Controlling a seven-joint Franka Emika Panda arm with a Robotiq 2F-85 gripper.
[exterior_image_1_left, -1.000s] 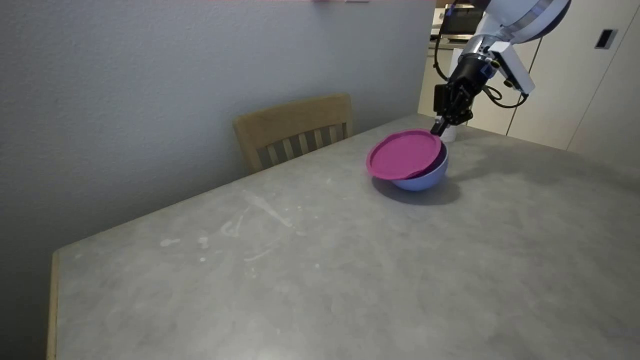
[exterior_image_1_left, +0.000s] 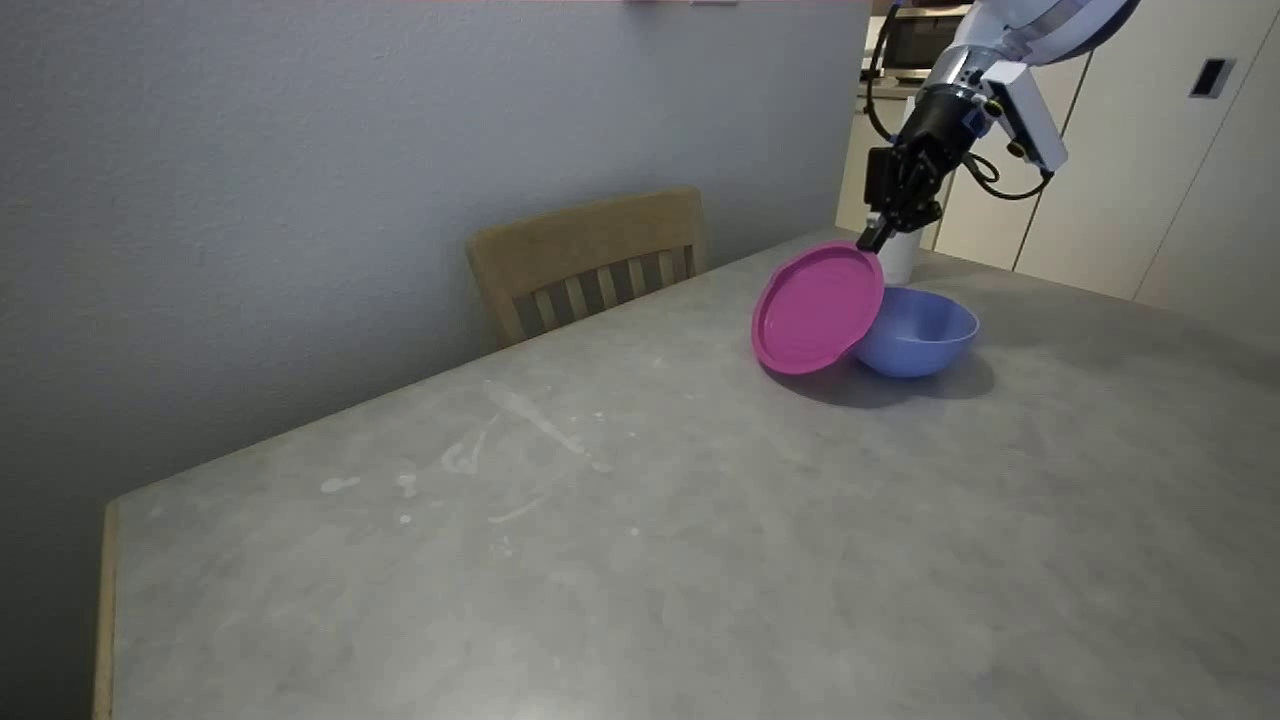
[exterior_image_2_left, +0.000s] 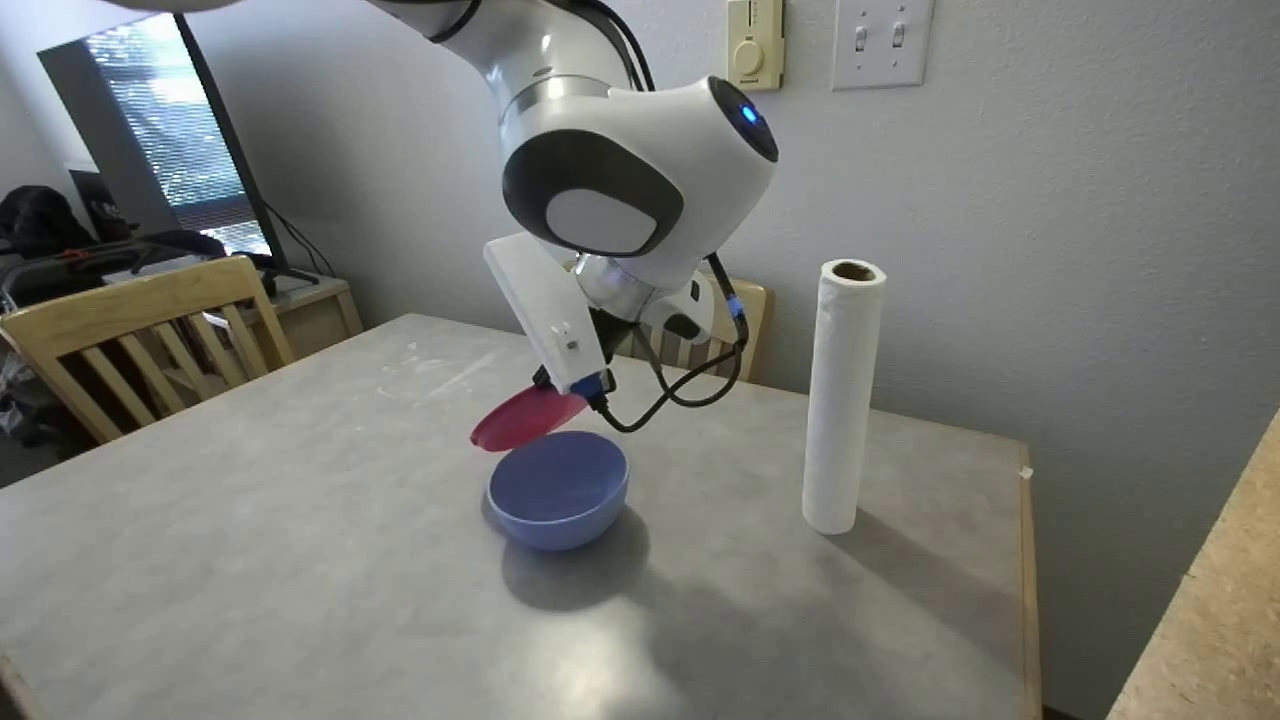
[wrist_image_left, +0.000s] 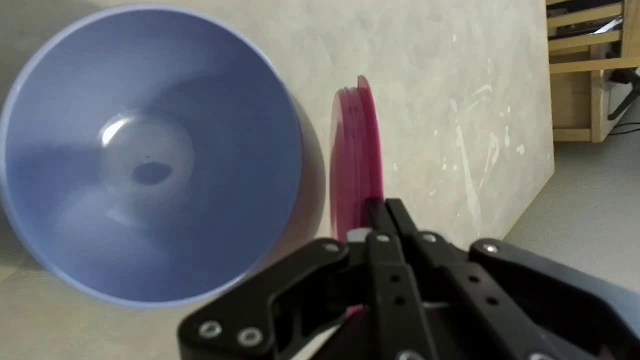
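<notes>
A round pink lid (exterior_image_1_left: 819, 308) stands steeply tilted beside the blue bowl (exterior_image_1_left: 918, 334). My gripper (exterior_image_1_left: 870, 244) is shut at the lid's upper edge, the thin rim between its fingertips. In the wrist view the lid (wrist_image_left: 355, 162) appears almost edge-on, running up to the closed gripper. The blue bowl (wrist_image_left: 150, 150) is upright and open, with no object inside, and a narrow gap separates it from the lid in that view. Whether the lid's lower edge touches the table is hard to tell.
A white paper roll (exterior_image_2_left: 843, 396) stands upright near the table's end. Wooden chairs (exterior_image_2_left: 156, 330) are at the table's edges. Much of the grey tabletop (exterior_image_1_left: 672, 540) is bare.
The lid has gone from lying tilted across the bowl to a steeper stance beside it. In exterior view 1, the bowl has shifted right, out from under the lid. The gripper has barely moved.
</notes>
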